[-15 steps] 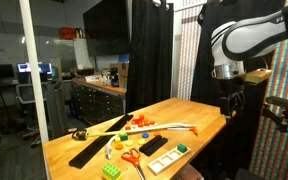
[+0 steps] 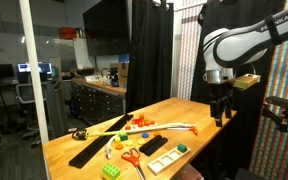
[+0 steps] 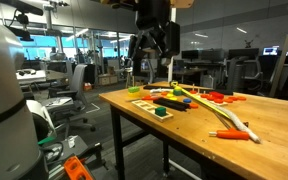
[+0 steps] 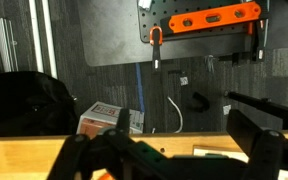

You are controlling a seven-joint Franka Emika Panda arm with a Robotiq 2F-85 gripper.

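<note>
My gripper (image 2: 222, 118) hangs past the right end of the wooden table (image 2: 181, 110) in the first exterior view, above its surface. In the wrist view the two dark fingers (image 4: 97, 155) stand wide apart, open, with only floor and the table's edge showing between them. On the table lie a pale tray with compartments (image 2: 164, 162), a green piece (image 2: 182, 148), a green block (image 2: 111, 171) and orange scissors (image 2: 132, 157). Red pieces (image 2: 137, 122) cluster farther back. Nothing touches the gripper.
A long yellow stick (image 2: 117, 127) and a black bar (image 2: 89, 152) stretch across the table. A white curved piece (image 3: 242, 125) lies beside an orange-handled tool (image 3: 228, 134) in the second exterior view. The tabletop's back right is clear. A dark curtain hangs behind the arm.
In the first exterior view, the arm and gripper have shifted slightly left, toward the table. The things on the table look unmoved.
</note>
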